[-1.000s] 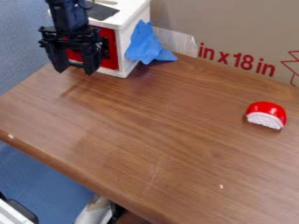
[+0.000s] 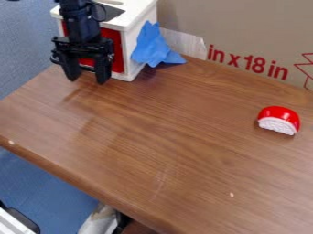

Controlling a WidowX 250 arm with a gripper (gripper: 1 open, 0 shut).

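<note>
The black gripper [image 2: 86, 69] is at the upper left, low in front of a white box [image 2: 128, 23] with a red front [image 2: 117, 57]. Its fingers point down near the table, partly over the red panel; whether anything is between them is unclear. A blue cloth [image 2: 156, 47] rests against the box's right side. A red object with a white bristly or ridged side [image 2: 279, 120] lies on the right of the wooden table [image 2: 171, 146].
A cardboard panel [image 2: 244, 37] with red print stands along the back. The middle and front of the table are clear. The table's left edge drops to a blue floor [image 2: 37, 187].
The gripper has shifted very slightly lower and sideways in front of the red panel. The other objects are unmoved.
</note>
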